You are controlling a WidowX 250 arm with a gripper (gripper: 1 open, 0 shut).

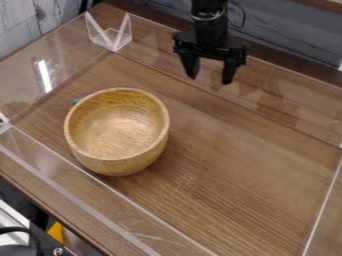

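Observation:
The black robot gripper (pixel 210 62) hangs at the top middle of the table, pointing down over bare wood with its two fingers spread apart, open, and nothing visible between them. A large tan bowl (pixel 116 130) sits empty on the left half of the table. Small colored items (pixel 83 98) lie just behind the bowl's left side, too small to identify.
A clear plastic corner piece stands at the back left. The wooden table (pixel 241 170) is bare across the middle and right. A dark back wall runs along the top edge, and light edging borders the sides.

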